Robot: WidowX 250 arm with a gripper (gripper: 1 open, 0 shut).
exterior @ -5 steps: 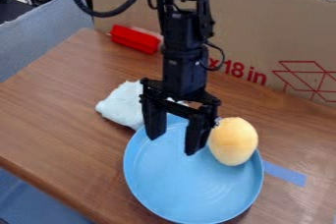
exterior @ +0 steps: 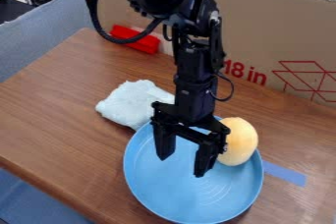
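Observation:
My black gripper [exterior: 182, 155] hangs low over the blue plate [exterior: 178, 189], its two fingers apart with nothing visible between them. A pale yellow round object [exterior: 239, 140] rests on the plate's back right, just right of the gripper and partly behind it. A light blue-white cloth [exterior: 129, 104] lies on the wood behind the plate to the left, partly hidden by the arm.
A red item [exterior: 133, 37] lies at the back left before a cardboard box [exterior: 269, 46]. The wooden table [exterior: 59, 110] is otherwise clear on the left. A strip of blue tape [exterior: 284, 173] is right of the plate.
My gripper has moved down and slightly to the right, lower over the plate and nearer the yellow object. The plate and cloth look unchanged.

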